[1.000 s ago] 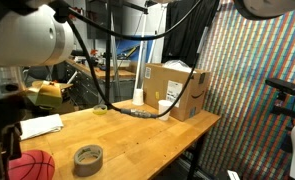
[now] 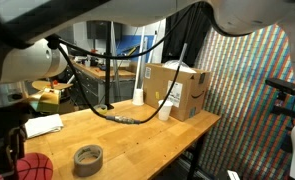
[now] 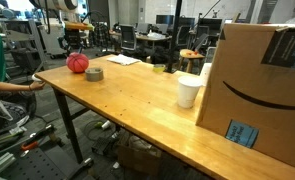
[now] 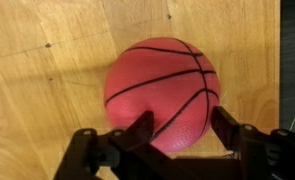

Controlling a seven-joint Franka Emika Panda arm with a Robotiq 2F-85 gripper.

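A red ball with black basketball seams (image 4: 165, 92) rests on the wooden table (image 4: 47, 60), filling the middle of the wrist view. It also shows as a red ball (image 3: 77, 62) at the table's far end in exterior view 2, and as a partly covered ball (image 2: 34, 167) at lower left in exterior view 1. My gripper stands part open over the ball's near side. One finger (image 4: 142, 126) overlaps the ball in view and the other (image 4: 223, 122) lies at its right edge. Whether they touch it, I cannot tell.
Beside the ball lies a grey tape roll (image 2: 88, 159). A white cloth (image 2: 44, 125) is farther back. White cups (image 3: 189, 91) and a big cardboard box (image 3: 259, 92) occupy the other end. The table's middle is clear.
The arm has shifted a little at the left of exterior view 1, with its cable swinging along. The ball, tape roll and table items look unmoved.
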